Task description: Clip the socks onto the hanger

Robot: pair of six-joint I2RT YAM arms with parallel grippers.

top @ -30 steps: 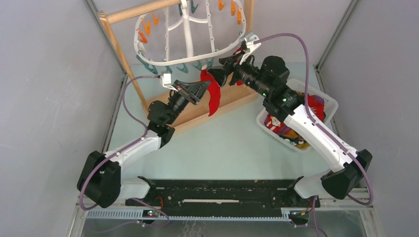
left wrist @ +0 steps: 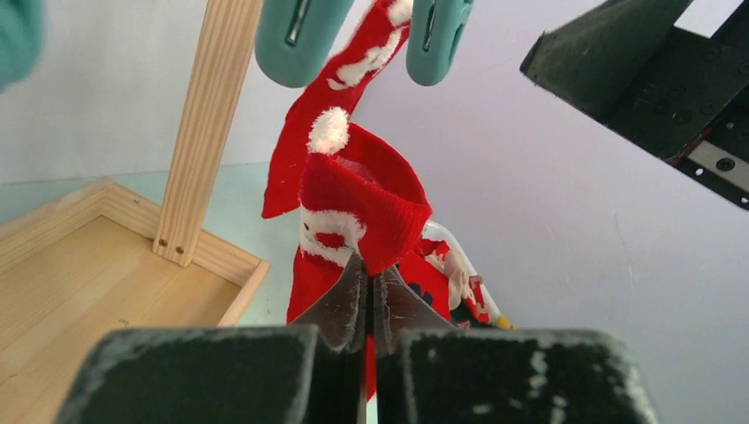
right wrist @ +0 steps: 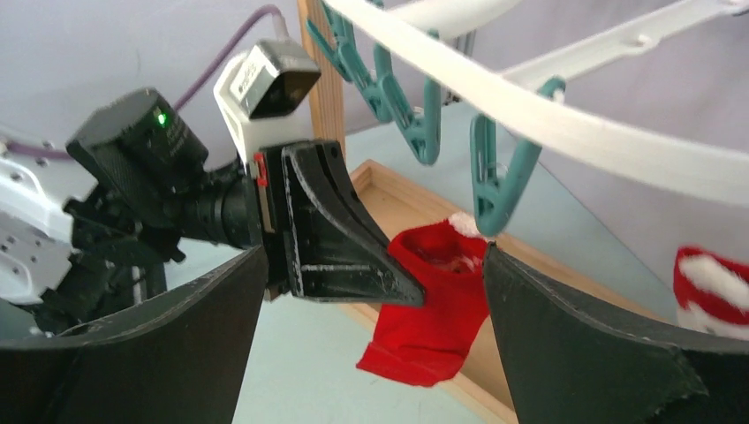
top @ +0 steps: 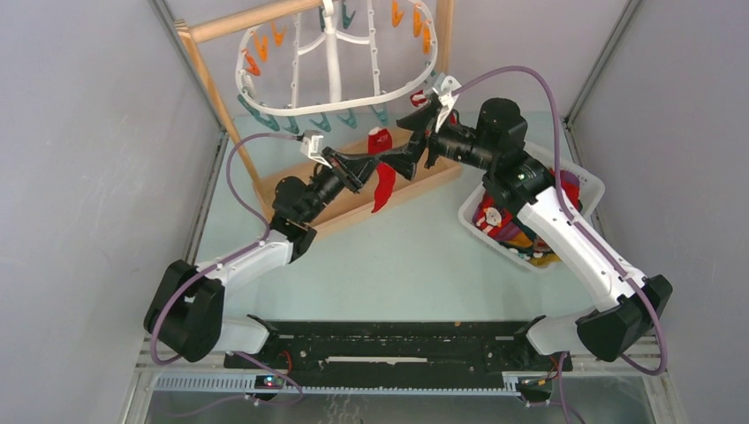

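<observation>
My left gripper is shut on a red sock [left wrist: 362, 199] with a white face and pompom, pinching it just below its gaping cuff. The sock's lower part hangs free. Right of it, my right gripper is open and empty; in its view the sock's cuff shows between its open fingers. A teal clip [right wrist: 499, 181] on the white hanger [top: 336, 103] hangs just above the cuff, apart from it. Another red sock [right wrist: 714, 287] with white patches hangs farther right; its top is cut off there.
More teal clips [right wrist: 402, 102] line the hanger's near rim, and orange clips [top: 252, 64] sit farther round. A wooden stand base [top: 340, 212] lies below. The white basket [top: 539, 265] of socks stands to the right under the right arm. The front table is clear.
The hanger swung left. My left gripper and its sock have shifted slightly right and down, while the right gripper has moved a little right.
</observation>
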